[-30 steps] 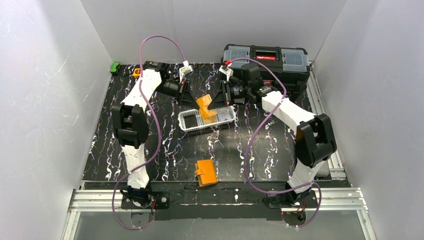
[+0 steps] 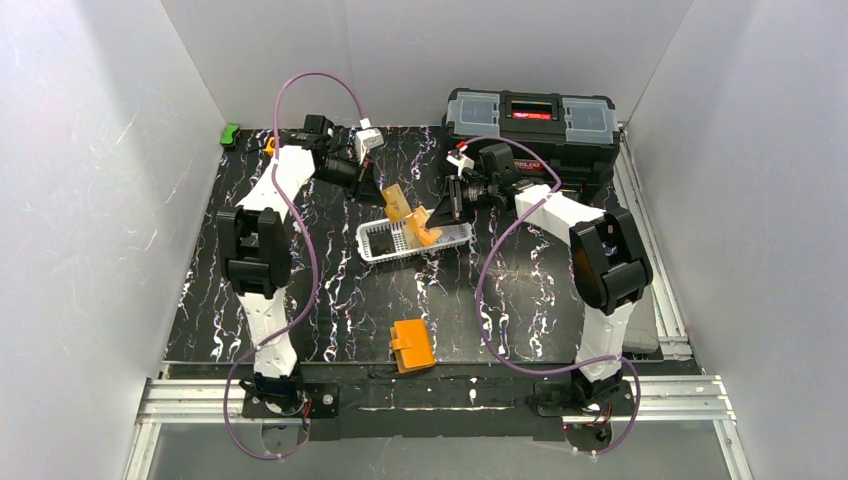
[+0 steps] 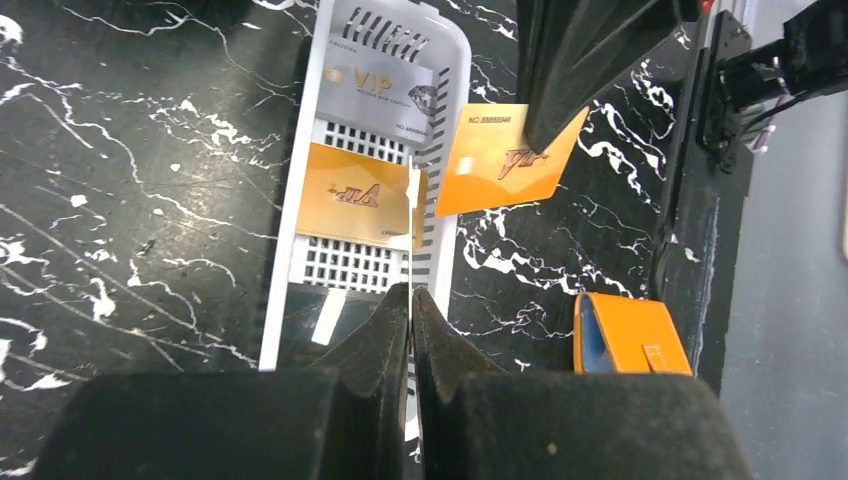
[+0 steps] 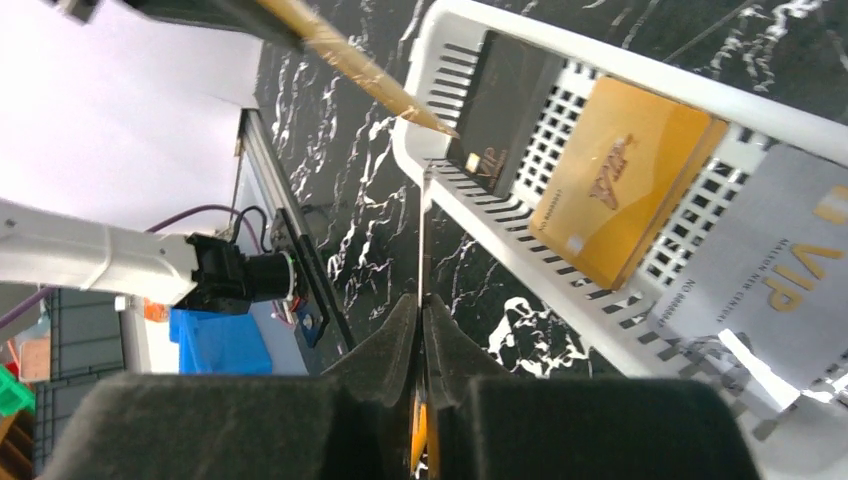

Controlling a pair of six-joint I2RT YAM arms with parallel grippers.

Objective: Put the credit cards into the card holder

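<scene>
Above the white basket [image 2: 365,245], my left gripper is shut on a gold card [image 2: 395,198], seen edge-on in its wrist view. My right gripper is likewise shut on an edge-on gold card [image 2: 422,228], whose orange face [image 3: 505,170] shows in the left wrist view. Inside the basket lie a black card [image 4: 515,90], a gold card [image 4: 625,170] and a silver card [image 4: 760,260]. The orange card holder [image 2: 413,345] lies on the table's front part, below the basket.
A black toolbox [image 2: 530,140] stands at the back right. Small green [image 2: 229,137] and orange items sit at the back left. The marble table is clear around the holder.
The two grippers and their cards have drawn apart: the left toward the back left, the right slightly lower over the basket, with its arm shifted left.
</scene>
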